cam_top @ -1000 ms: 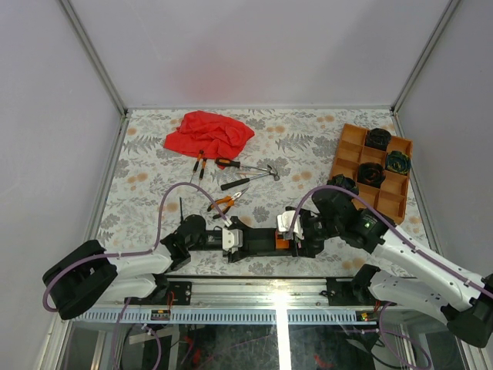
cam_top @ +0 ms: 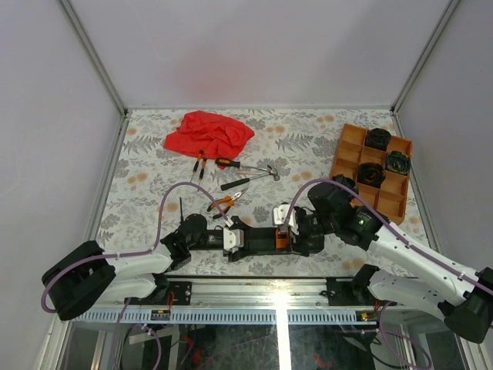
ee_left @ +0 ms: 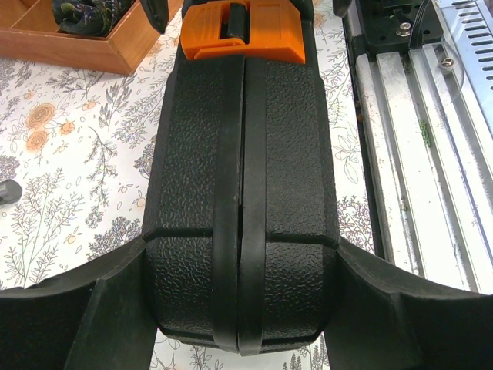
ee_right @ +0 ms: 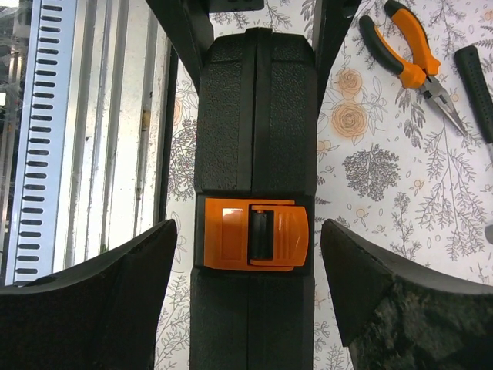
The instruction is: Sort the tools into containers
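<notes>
A long black case (cam_top: 260, 242) with an orange latch (cam_top: 282, 238) lies between my two grippers at the front of the table. From its left end, my left gripper is shut on the case, fingers pressed to both sides. At the latch end, my right gripper stands part open around the case, with gaps between its fingers and the sides. Orange-handled pliers (cam_top: 224, 203), a hammer (cam_top: 250, 179) and screwdrivers (cam_top: 202, 166) lie behind. The wooden container (cam_top: 395, 189) with compartments sits at the right.
Dark cloth bundles (cam_top: 371, 174) fill some compartments of the container. A crumpled red cloth (cam_top: 208, 135) lies at the back left. A metal rail (cam_top: 231, 287) runs along the front edge. The table between the hammer and the container is clear.
My right gripper has shifted slightly to the left along the case. The left arm, the case and the tools look unmoved.
</notes>
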